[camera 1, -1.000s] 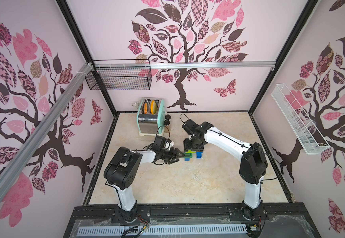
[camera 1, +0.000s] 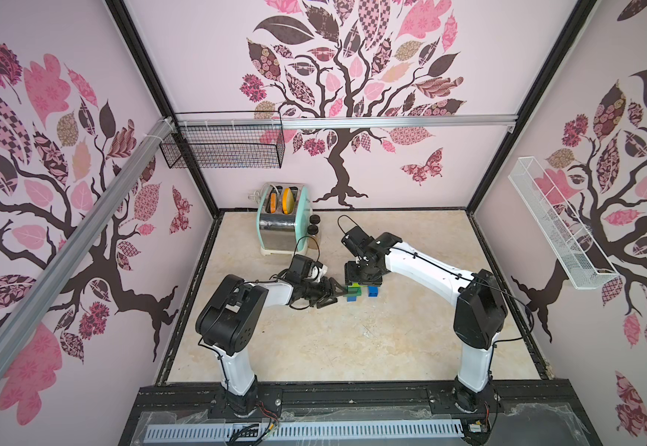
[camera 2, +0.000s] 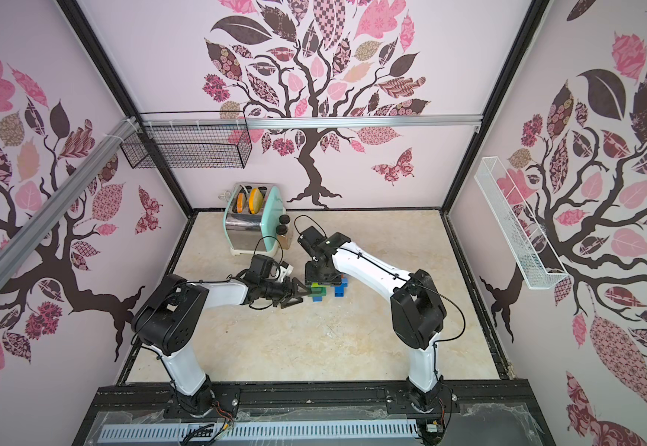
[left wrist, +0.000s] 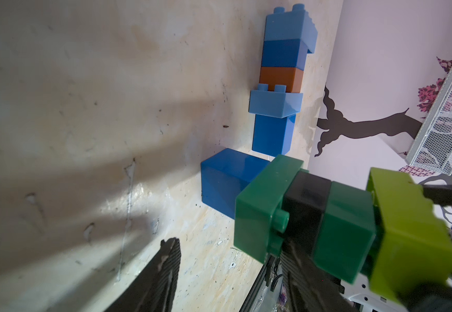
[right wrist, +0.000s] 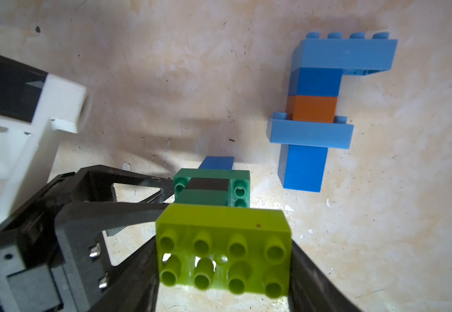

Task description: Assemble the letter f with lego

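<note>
My right gripper is shut on the ends of a lime brick (right wrist: 223, 221), which joins a stack of dark green (left wrist: 343, 223), black (left wrist: 305, 205) and outer dark green (left wrist: 267, 208) bricks. Beyond the outer green brick shows a blue brick (left wrist: 231, 174); whether they are attached I cannot tell. My left gripper stands part open, its fingertips (right wrist: 158, 186) at the stack's left side, nothing visibly gripped. To the right lies an f-shaped row with a long light blue brick (right wrist: 348, 52), blue (right wrist: 314, 81), orange (right wrist: 311, 108), light blue crossbar (right wrist: 309, 133) and blue (right wrist: 304, 169).
A mint toaster (camera 1: 282, 219) with dark-lidded jars (camera 1: 314, 225) stands at the back left. The front of the table (camera 1: 368, 342) is clear. The two grippers are close together, the left one at the left in the right wrist view.
The right arm has shifted slightly to the right, and a little less green shows by its gripper. The left arm has hardly moved.
</note>
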